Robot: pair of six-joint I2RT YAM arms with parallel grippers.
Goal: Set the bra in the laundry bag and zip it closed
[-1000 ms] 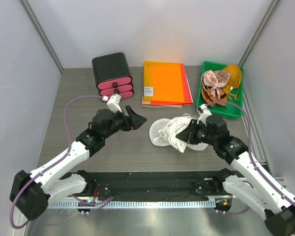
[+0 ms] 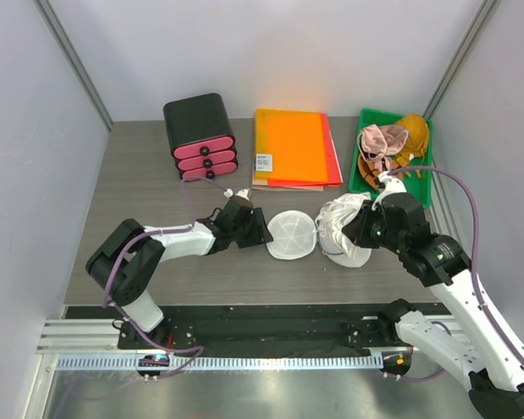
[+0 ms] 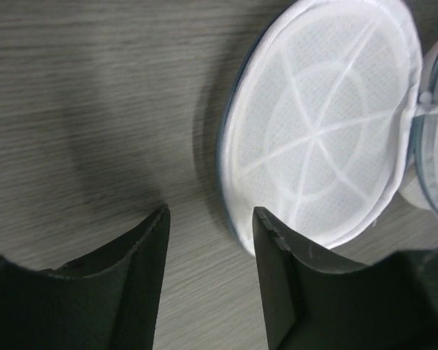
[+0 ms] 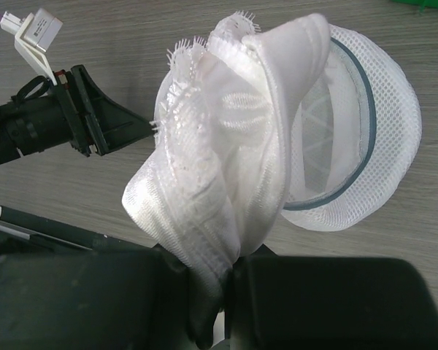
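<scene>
The white bra point(image 4: 212, 138) hangs from my right gripper point(image 2: 356, 237), which is shut on it; in the right wrist view its cups bunch up above the fingers. Below and partly behind the bra is the laundry bag's open mesh body point(image 4: 394, 124), with a grey-blue zip edge round its mouth. The bag's round white lid point(image 2: 292, 235) lies flipped out to the left on the table. At the lid's left edge my left gripper is part open, its right fingertip close to the rim, nothing held. Whether that fingertip touches the rim I cannot tell.
Behind stand a black drawer box with pink drawers point(image 2: 201, 135) and orange and red folders point(image 2: 293, 144). A green basket point(image 2: 425, 188) of other bras is at the back right. Bare table lies left of the lid.
My left gripper has come down and right to the lid's edge. The right gripper has carried the bra rightward, off the lid and over the bag's body.
</scene>
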